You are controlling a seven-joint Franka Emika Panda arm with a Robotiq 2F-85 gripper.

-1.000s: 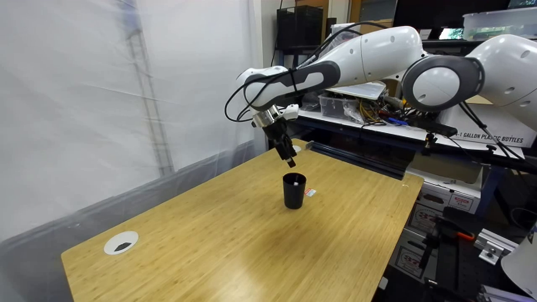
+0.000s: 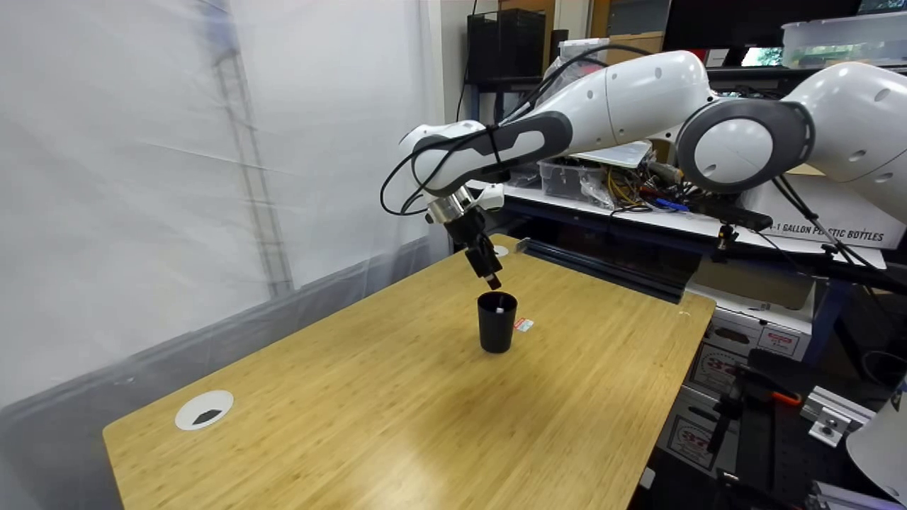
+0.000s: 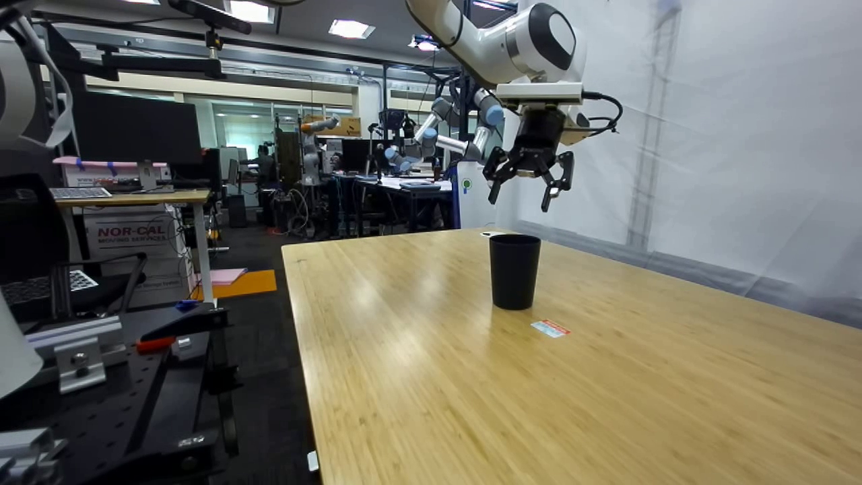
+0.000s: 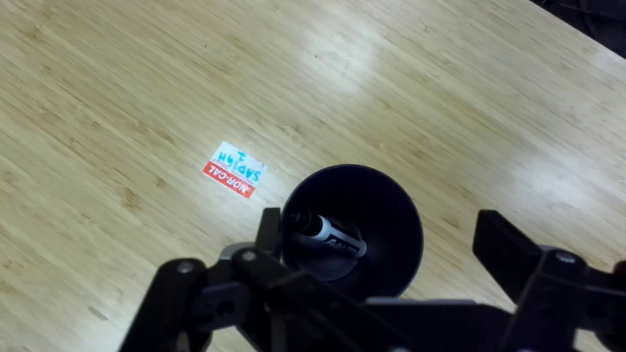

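Note:
A black cup [image 2: 495,328] stands upright on the wooden table, and in exterior view 2 the same cup [image 3: 514,275] is seen below the arm's end. Inside it leans a marker [image 4: 340,239] with a white and black barrel and a dark cap, seen from above in the wrist view. My gripper [image 3: 518,199] hangs above the cup with its fingers spread wide and nothing between them. Seen from the wrist, the left fingertip [image 4: 270,230] overlaps the cup's left rim in the picture, while the right one [image 4: 503,252] lies well to the right of the cup.
A red and white label [image 4: 235,169] lies flat on the table [image 2: 374,399] beside the cup. White discs [image 2: 204,409] sit near the table's left and far edges. A plastic curtain [image 2: 212,170] runs along one side. The table around the cup is otherwise clear.
My gripper has come slightly lower in exterior view 1. The cup and the label have stayed in place.

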